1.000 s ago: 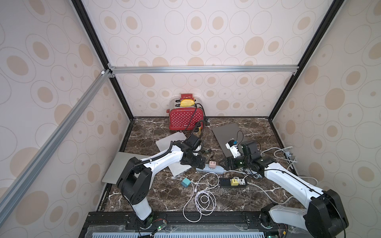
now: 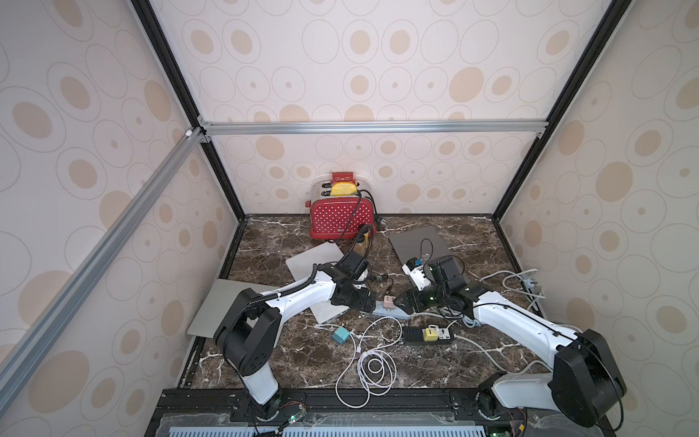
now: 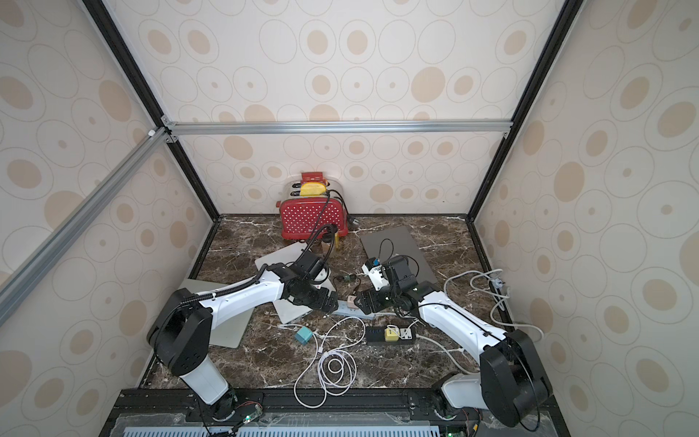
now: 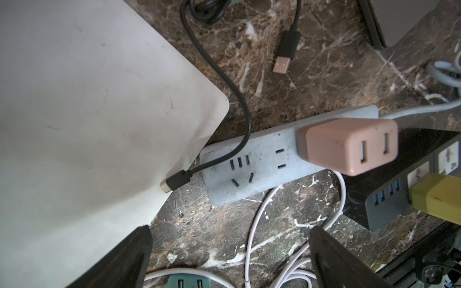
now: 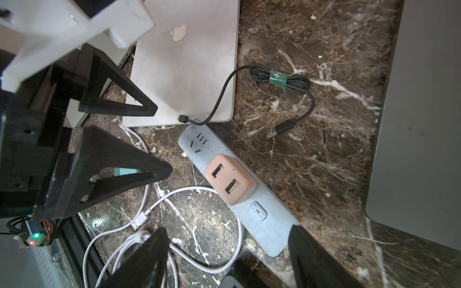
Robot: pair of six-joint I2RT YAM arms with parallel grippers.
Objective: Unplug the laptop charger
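Observation:
A pink two-port charger [image 5: 230, 178] is plugged into a pale blue power strip [image 5: 266, 225]. A silver laptop [image 5: 182, 76] lies beside the strip, a black cable [image 4: 240, 100] reaching over its corner with a small connector at the end. My left gripper hangs open above the strip's left end, nothing between its fingers. My right gripper is open above the charger and strip, just to their right in the top views, also empty.
A dark strip with a yellow adapter [image 2: 430, 335], a teal cube [image 2: 340, 334] and white cable coils [image 2: 375, 364] lie in front. A dark laptop [image 5: 417, 120] is right rear; a red toaster [image 2: 340, 217] stands at the back.
My right arm has moved leftward and slightly up in the top left view, closer to the pink charger. The left arm is almost unchanged.

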